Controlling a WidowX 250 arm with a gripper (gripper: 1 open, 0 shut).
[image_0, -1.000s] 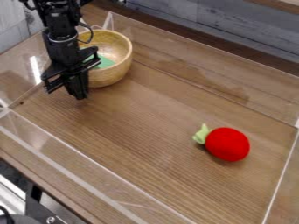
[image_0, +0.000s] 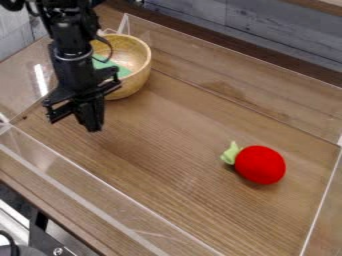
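My black gripper (image_0: 83, 112) hangs at the left, in front of a pale wooden bowl, pointing down over the table; it looks shut, with nothing visible between its fingers. The bowl (image_0: 131, 55) is partly hidden by the arm and holds something green (image_0: 120, 71). A red tomato-like object (image_0: 261, 165) with a pale green top lies at the right.
The wooden table (image_0: 167, 190) is clear through the middle and front. Black cables show at the lower left corner, and the table's edge runs along the right.
The gripper has moved down and slightly toward the front, out from against the bowl. The bowl and red object look unmoved.
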